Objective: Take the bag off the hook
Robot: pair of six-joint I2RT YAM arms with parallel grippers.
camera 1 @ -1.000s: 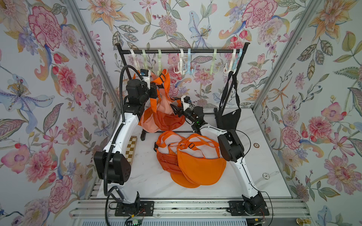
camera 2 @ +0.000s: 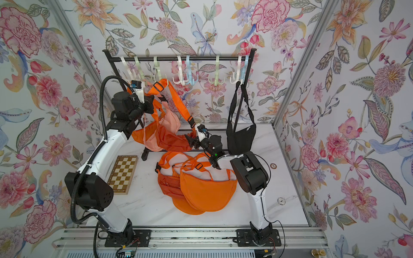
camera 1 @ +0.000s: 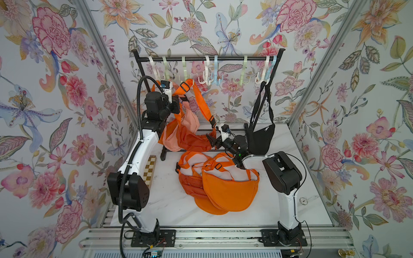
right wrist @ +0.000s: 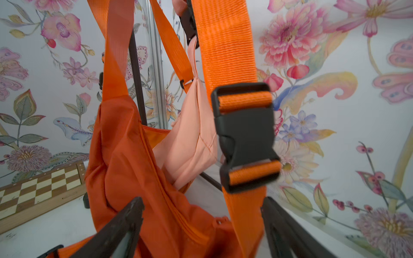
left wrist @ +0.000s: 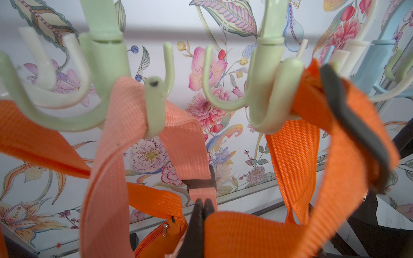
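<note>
Orange (camera 1: 193, 142) and pink (right wrist: 193, 129) bags hang by straps from pale hooks at the rack's left half. In the left wrist view an orange strap (left wrist: 331, 172) loops at a green hook (left wrist: 275, 86), a pink strap (left wrist: 103, 180) at another. My left gripper is shut, its tips low among these straps; whether any strap is between them is unclear. My right gripper is open at the orange bag's lower right, a strap with a black buckle (right wrist: 245, 137) hanging in front of it, between the blurred fingers.
A black bag (camera 1: 260, 139) hangs at the rack's right. More orange bags (camera 1: 228, 193) lie on the table below. A checkered board (camera 2: 122, 174) sits at left. The table's right side is mostly clear.
My right gripper has moved right and down, and the orange strap with its buckle now stretches further right and hangs straighter. The left arm has barely moved.
</note>
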